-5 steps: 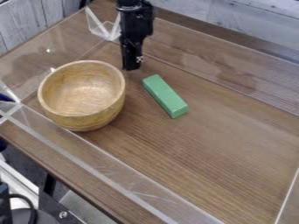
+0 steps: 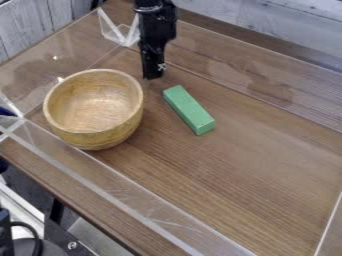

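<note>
The black robot gripper (image 2: 152,72) hangs down at the top centre of the camera view, its tips low over the wooden table, shut with nothing visible between its fingers. To its lower left is a round, empty wooden bowl (image 2: 94,108). A green rectangular block (image 2: 189,109) lies on the table to the lower right of the gripper, to the right of the bowl and apart from it.
The wooden table (image 2: 254,170) is clear across the right side and the front. Its edge runs along the lower left, with black cables (image 2: 19,228) beyond it. A pale translucent object (image 2: 120,30) is behind the gripper.
</note>
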